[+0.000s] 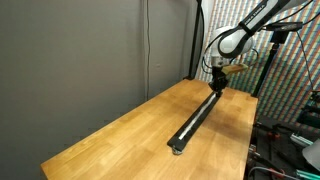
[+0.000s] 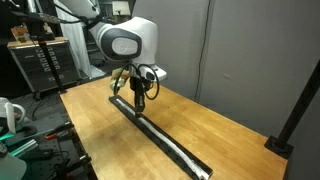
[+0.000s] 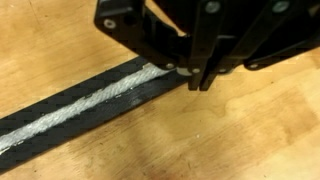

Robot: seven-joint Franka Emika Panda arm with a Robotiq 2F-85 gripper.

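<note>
A long black strip (image 1: 196, 122) with a pale, rope-textured band down its middle lies on the wooden table. It runs diagonally in exterior view 2, where the same strip (image 2: 175, 148) reaches toward the lower right. My gripper (image 1: 217, 92) is over the far end of it in exterior view 1. In the wrist view, the gripper has its dark fingers close together, beside the strip's end. A small pale piece (image 3: 183, 71) shows next to the fingertips. I cannot tell what, if anything, is pinched between them.
Bare wooden tabletop (image 1: 110, 140) spreads widely to the left of the strip in exterior view 1. A grey wall panel (image 1: 90, 70) rises along the table's back. A dark upright post (image 2: 298, 95) stands at the right in exterior view 2.
</note>
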